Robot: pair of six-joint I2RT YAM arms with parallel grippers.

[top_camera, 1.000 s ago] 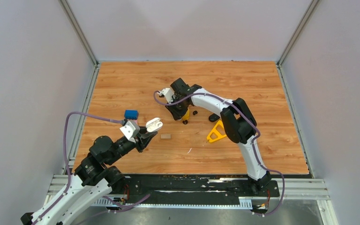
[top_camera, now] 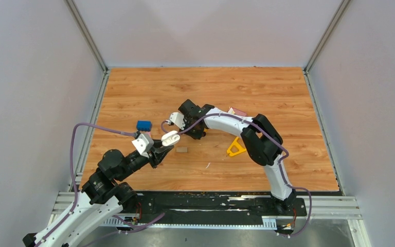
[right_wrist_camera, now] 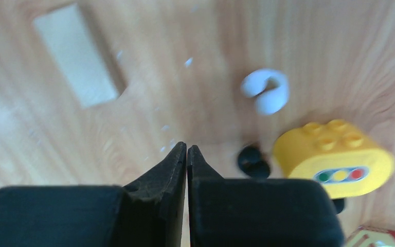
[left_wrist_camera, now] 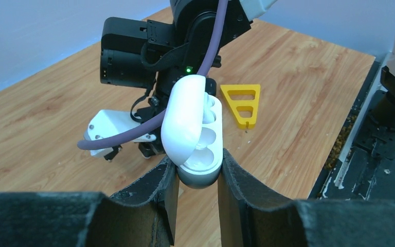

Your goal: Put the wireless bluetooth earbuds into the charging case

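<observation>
The white charging case [left_wrist_camera: 200, 149] stands upright in the left wrist view, its lid [left_wrist_camera: 182, 118] swung open to one side and round wells showing. My left gripper is shut on its lower end; from above, the case [top_camera: 171, 138] is held over the table's left-middle part. My right gripper points down at the table, its dark fingers together and no object visible between them. A small white curved piece [right_wrist_camera: 268, 91] lies ahead and to the right of those fingertips, blurred; whether it is an earbud I cannot tell.
Right of the right gripper sit a yellow block [right_wrist_camera: 334, 159] and a black round piece [right_wrist_camera: 253, 162]. A wooden block [right_wrist_camera: 77, 54] lies left. Also on the table are a blue block [top_camera: 144, 125] and a yellow triangular frame [top_camera: 235, 147]. The far table is clear.
My right arm's wrist has swung toward the front and slightly left, close to the case, and now covers the yellow block from above. The left gripper and case have hardly moved.
</observation>
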